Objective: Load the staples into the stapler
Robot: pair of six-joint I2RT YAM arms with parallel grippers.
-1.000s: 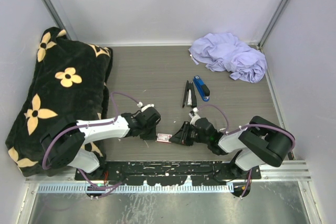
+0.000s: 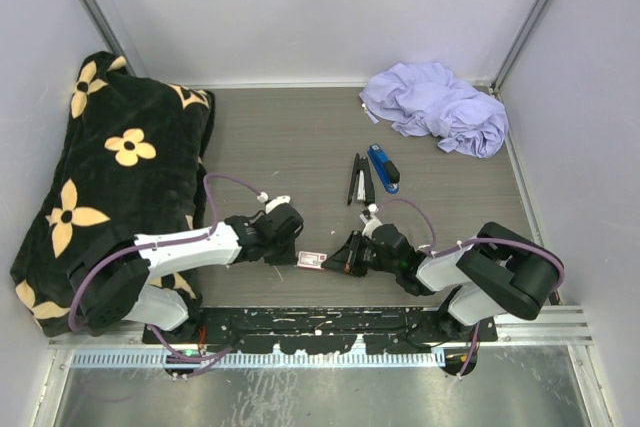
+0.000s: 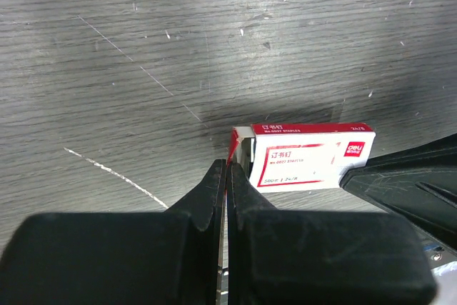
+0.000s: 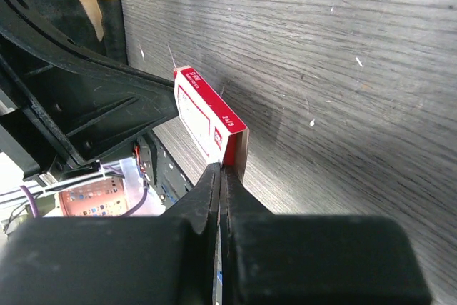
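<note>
A red-and-white staple box lies low over the table between both grippers. My left gripper is shut at the box's left end, where a red end flap stands out by its fingertips. My right gripper is shut on the other end of the box, seen in the right wrist view. A black stapler and a blue stapler lie farther back, right of centre.
A dark flowered cushion fills the left side. A lavender cloth is heaped at the back right. The middle of the wooden table behind the grippers is clear.
My left gripper has shifted very slightly left and up in the top view. The right gripper and the box look almost unchanged.
</note>
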